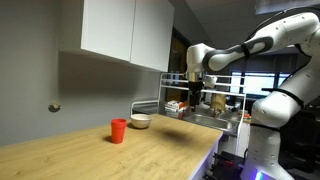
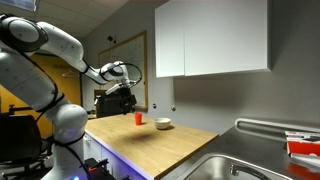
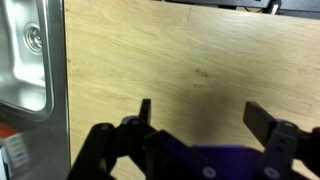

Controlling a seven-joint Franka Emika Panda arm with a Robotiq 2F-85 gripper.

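Observation:
A red cup (image 1: 118, 131) stands upright on the wooden counter (image 1: 165, 148), and a pale bowl (image 1: 141, 121) sits farther along it. In the second exterior view the red cup (image 2: 138, 119) and the bowl (image 2: 163, 123) show to the right of the gripper and below it. My gripper (image 1: 195, 106) hangs in the air above the counter, apart from both. The wrist view shows the gripper open, its dark fingertips wide apart with only bare wood below.
A metal sink (image 3: 25, 55) borders the counter at the left of the wrist view. White cabinets (image 1: 115, 32) overhang the back. A wire rack (image 1: 190, 79) stands by the sink (image 1: 210, 121). Much of the counter is clear.

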